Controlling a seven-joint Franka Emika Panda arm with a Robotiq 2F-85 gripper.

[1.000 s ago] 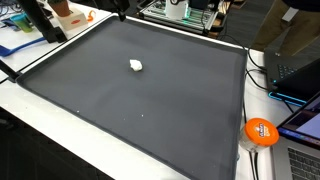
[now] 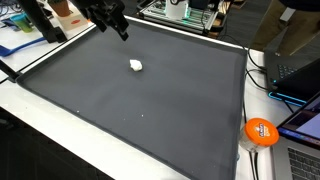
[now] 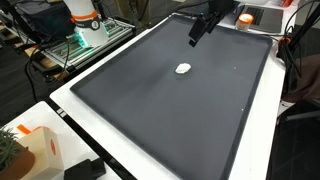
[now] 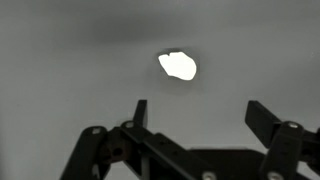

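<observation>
A small white lump (image 2: 136, 65), irregular in outline, lies alone on the dark grey mat (image 2: 150, 110). In exterior view 2 the same white lump (image 3: 183, 69) is near the middle of the mat, with the gripper (image 3: 203, 42) above and beyond it. The wrist view puts the white lump (image 4: 178, 66) ahead of the gripper, whose black fingers stand wide apart. Nothing lies between them, and the gripper is apart from the lump. In exterior view 1 the gripper (image 2: 113, 36) hangs near the mat's back left edge.
An orange-lidded container (image 2: 261, 132) stands on the white table at the right, by a laptop (image 2: 298, 160). A plant pot (image 3: 14, 158) and a black box (image 3: 87, 170) are off the mat's near left corner. Most of the mat is bare.
My gripper has come down and forward from the back edge, over the mat and closer to the white lump. The lump has stayed in place.
</observation>
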